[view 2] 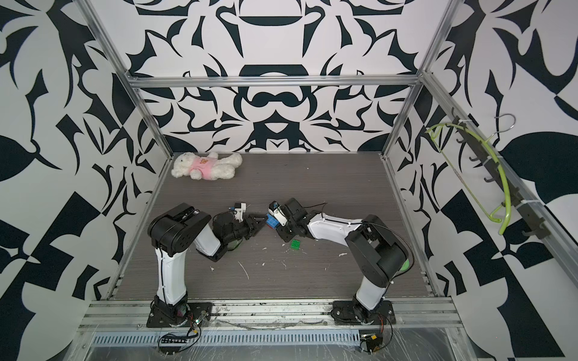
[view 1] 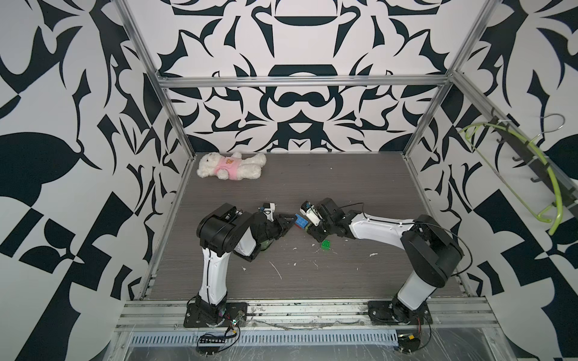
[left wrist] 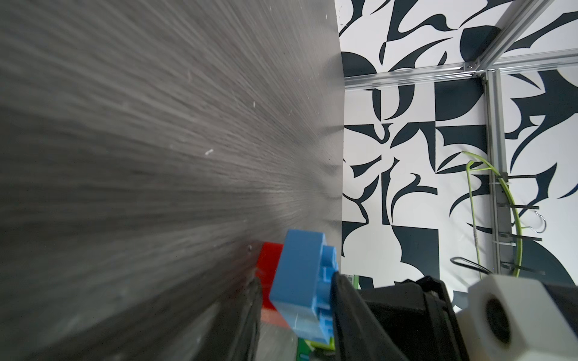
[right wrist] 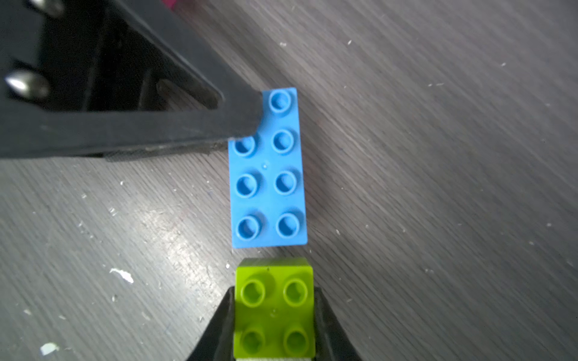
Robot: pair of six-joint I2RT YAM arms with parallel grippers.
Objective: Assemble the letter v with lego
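A long blue brick point(right wrist: 268, 180) faces studs up in the right wrist view, one end under a black finger of my left gripper. That gripper is shut on the blue brick, one finger on its studded face. A red brick point(left wrist: 268, 264) shows just below the blue one; whether they are joined cannot be told. My right gripper is shut on a lime green brick point(right wrist: 274, 294), which shows its studs and sits close to the blue brick's free end, a small gap between them. From above, both grippers meet around the blue brick point(view 1: 301, 221) near the table's middle.
A darker green brick point(view 1: 325, 245) lies on the table just in front of the right gripper. Something green point(view 2: 234, 245) is partly hidden under the left arm. A white toy bear point(view 1: 231, 166) lies at the back left. The back right of the table is clear.
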